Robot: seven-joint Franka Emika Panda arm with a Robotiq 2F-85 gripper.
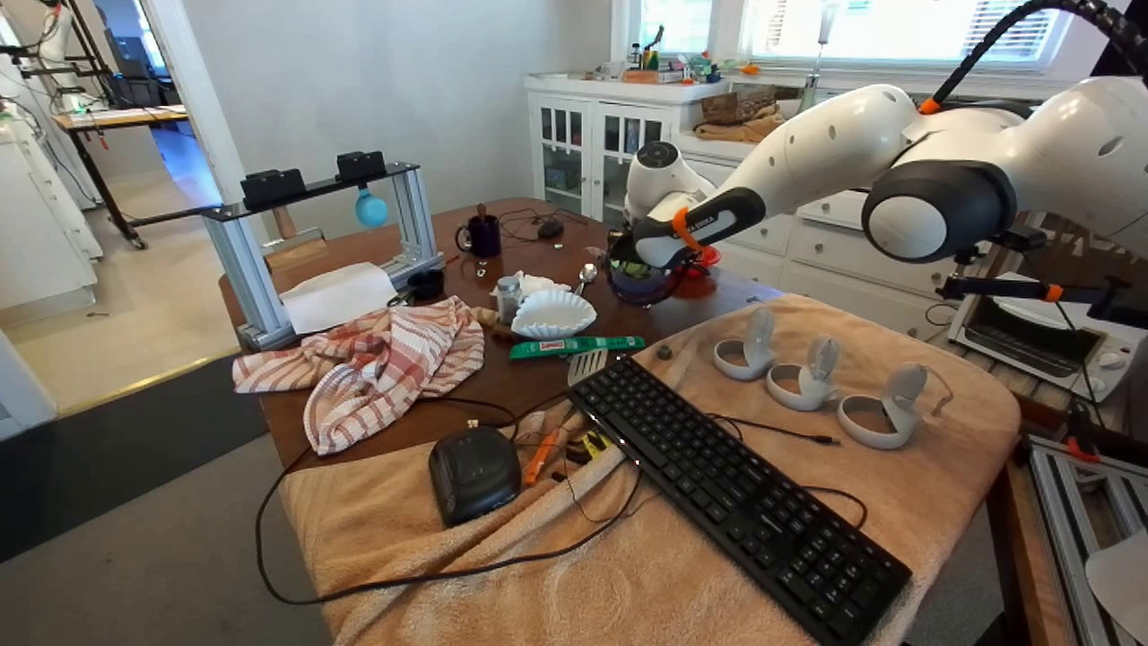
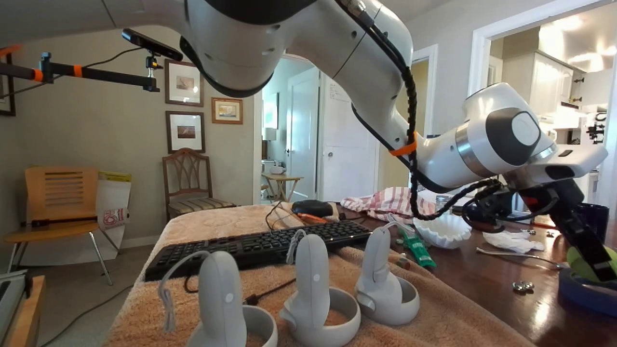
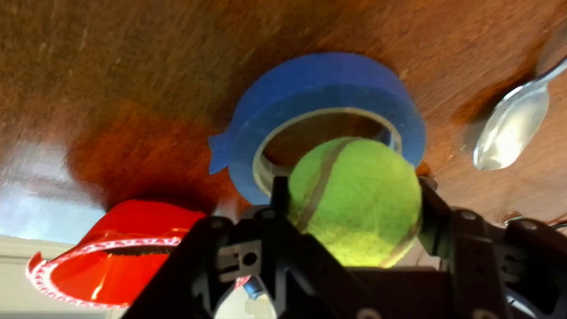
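Observation:
A yellow-green tennis ball [image 3: 357, 199] is held between the two black fingers of my gripper in the wrist view. Just beyond the ball lies a roll of blue tape [image 3: 324, 74], flat on the dark wooden table. The ball overlaps the near part of the roll's opening in this view. In exterior view 2, at the right edge, my gripper [image 2: 601, 269] points down at the blue tape roll [image 2: 584, 295], and part of the ball [image 2: 575, 263] shows behind a finger. Whether ball and tape touch, I cannot tell.
A red cup-like object [image 3: 122, 250] lies left of the gripper, and a metal spoon [image 3: 513, 125] to the right. A white fluted bowl [image 1: 553, 314], a green tube [image 1: 576, 346] and a keyboard [image 1: 743, 495] are nearer the camera in exterior view 1. Bare table [image 3: 133, 64] extends beyond the tape.

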